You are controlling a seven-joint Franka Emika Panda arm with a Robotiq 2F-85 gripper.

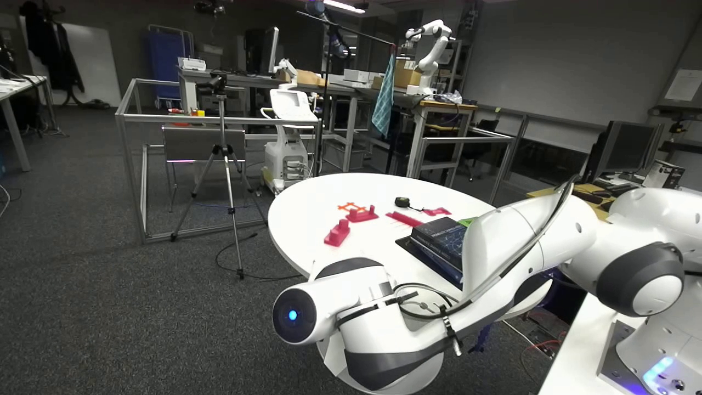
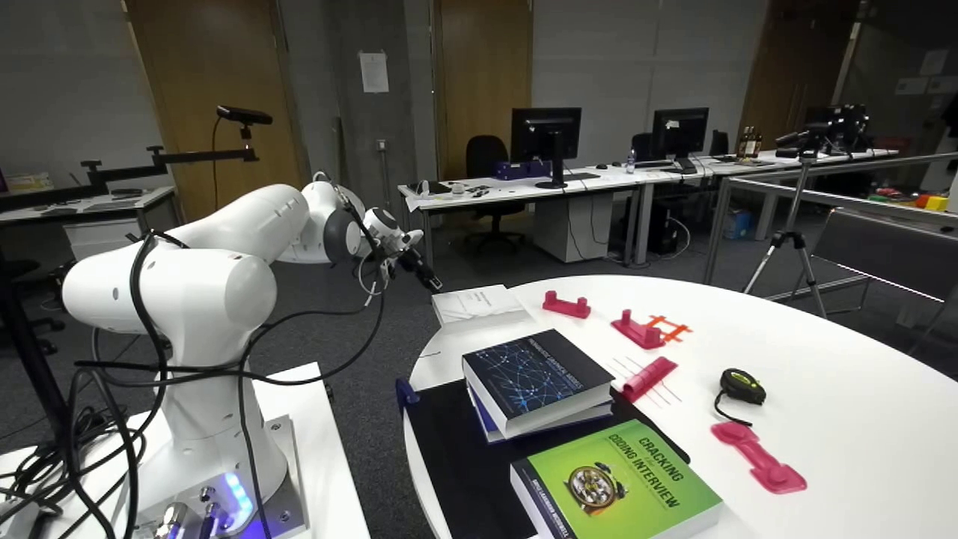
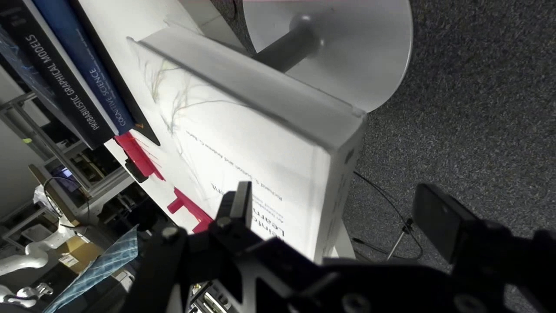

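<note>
A thick white book lies at the edge of the round white table, with one corner jutting out past the rim. My gripper is open; in the wrist view one finger overlaps the cover and the other finger appears over the floor beyond the spine. The book's corner shows in the gap between them, though whether it is deep enough to lie between the pads I cannot tell. In exterior view 2 the dark gripper tip is close to the book's outer corner. The arm hides the gripper in exterior view 1.
Dark books are stacked on a black mat, near a green book. Pink parts, an orange frame and a tape measure lie farther across. Open floor surrounds the table's outer side.
</note>
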